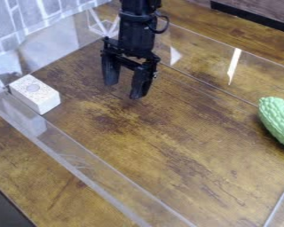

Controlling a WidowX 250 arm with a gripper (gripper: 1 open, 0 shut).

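The black gripper (pixel 125 74) hangs over the upper middle of the wooden board, its two fingers apart with nothing between them. A white block (pixel 35 94) with a faint printed mark lies at the left, apart from the gripper. A green, bumpy object (pixel 279 121) lies at the right edge, partly out of frame.
Clear plastic walls (pixel 79 164) border the brown wooden work surface (pixel 169 168). The middle and front of the surface are free. A crumpled light cloth or sheet (pixel 20 31) is at the back left.
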